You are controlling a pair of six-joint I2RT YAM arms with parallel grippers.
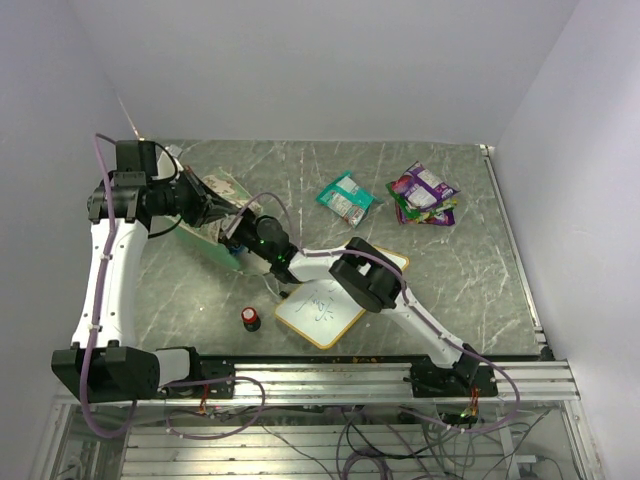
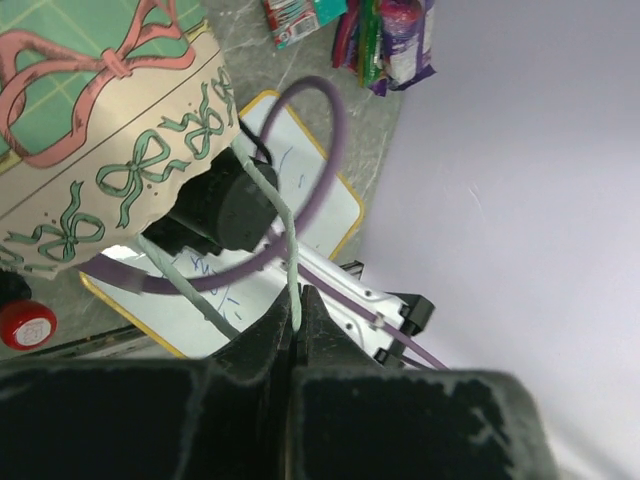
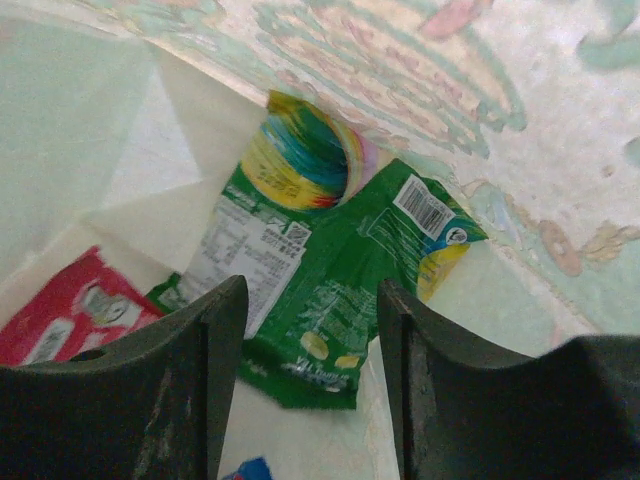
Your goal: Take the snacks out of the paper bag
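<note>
The patterned paper bag (image 1: pixel 206 246) lies on its side at the left of the table, its mouth facing right. My left gripper is shut on the bag's pale cord handle (image 2: pixel 287 222). Inside the bag, my right gripper has its fingers apart in front of a green snack packet (image 3: pixel 335 245); whether they touch it I cannot tell. A red packet (image 3: pixel 62 312) and a sliver of a blue one (image 3: pixel 252 470) also show in the bag. Out on the table lie a teal pouch (image 1: pixel 347 198) and a pile with a purple pouch (image 1: pixel 424 188) on top.
A whiteboard (image 1: pixel 318 312) lies at the front middle, partly under the right arm. A small red-capped bottle (image 1: pixel 251 318) stands in front of the bag. The front right of the table is bare.
</note>
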